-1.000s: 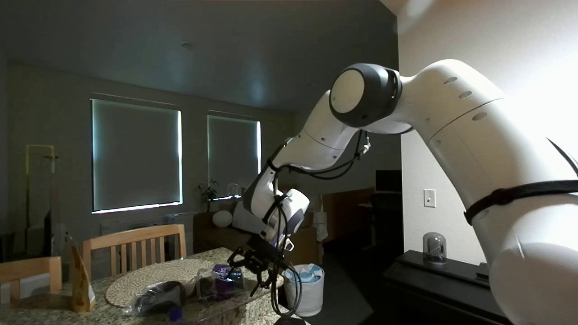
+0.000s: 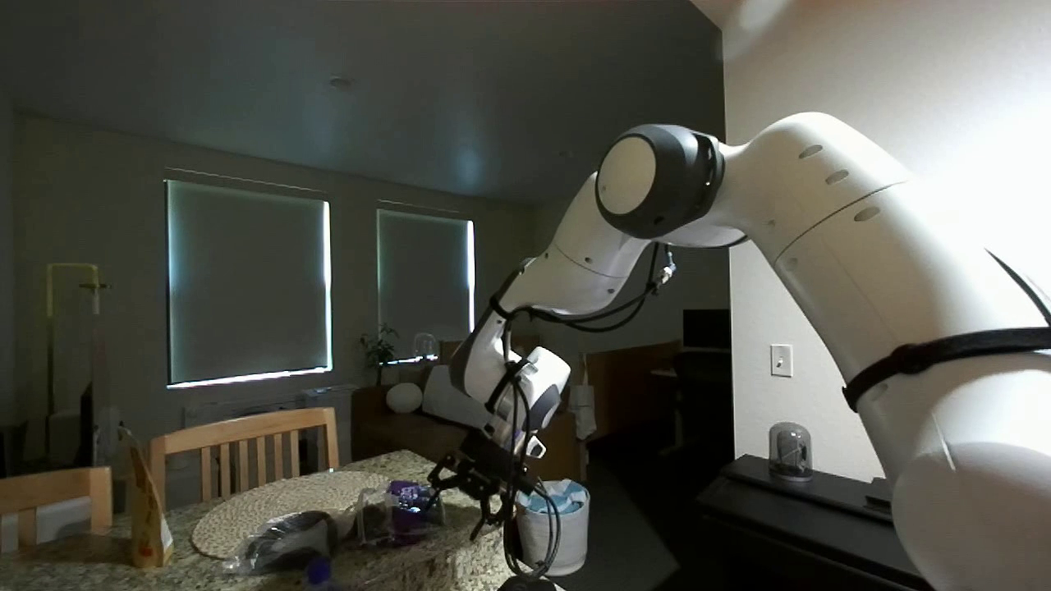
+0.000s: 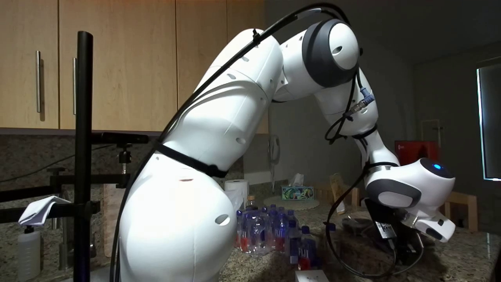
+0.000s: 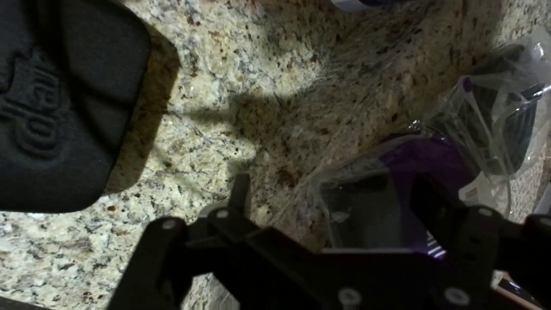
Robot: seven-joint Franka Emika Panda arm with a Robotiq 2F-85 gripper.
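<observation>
A clear plastic bag with a purple and dark package (image 4: 428,160) lies on the granite counter (image 4: 217,67), right of centre in the wrist view. My gripper stands open over it, its right finger (image 4: 426,196) overlapping the purple part and its left finger (image 4: 239,192) over bare granite. Whether either finger touches the bag cannot be made out. In exterior view 1 the purple package (image 2: 406,507) shows just left of my gripper (image 2: 458,514), near the counter's end. My fingers are hidden in exterior view 2.
A black case (image 4: 67,108) with raised lettering sits at the wrist view's left. Another bagged dark item (image 2: 291,540) and a round woven mat (image 2: 246,512) lie farther left on the counter. Several bottles (image 3: 279,230) cluster nearer the arm's base. A white bin (image 2: 553,532) stands beyond the counter's end.
My gripper has shifted slightly right in exterior view 1, and the elbow has dipped a little. The purple package appears in the same place.
</observation>
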